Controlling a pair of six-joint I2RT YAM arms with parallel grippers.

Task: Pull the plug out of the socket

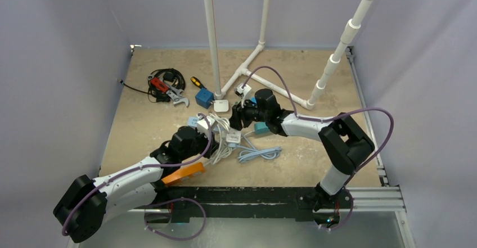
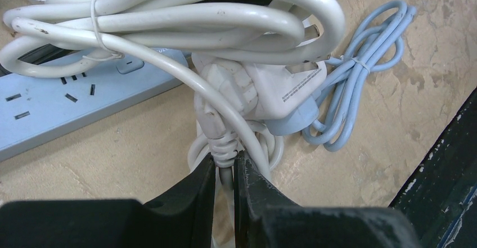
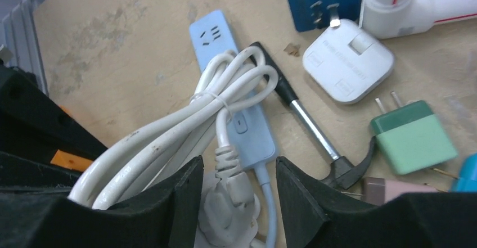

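In the left wrist view, the white moulded plug [image 2: 216, 99] sits against a white socket block [image 2: 289, 90] with printed text; their joint is partly hidden under looped cable. My left gripper is shut on the plug's grey-white cable [image 2: 226, 175], just behind its ribbed collar. In the right wrist view, the plug [image 3: 222, 211] shows low between the parted fingers of my right gripper, which has nothing clamped. From above, my right gripper [image 1: 236, 123] is just behind the socket block [image 1: 233, 136], on the far side from the left gripper.
A bundled white cable [image 2: 197, 23] arches over the plug. Around it lie a pale blue power strip [image 2: 84, 102], a blue cable coil [image 2: 360, 68], a hammer [image 3: 315, 127], a green adapter [image 3: 413, 138] and a white adapter [image 3: 347, 62]. The front right floor is clear.
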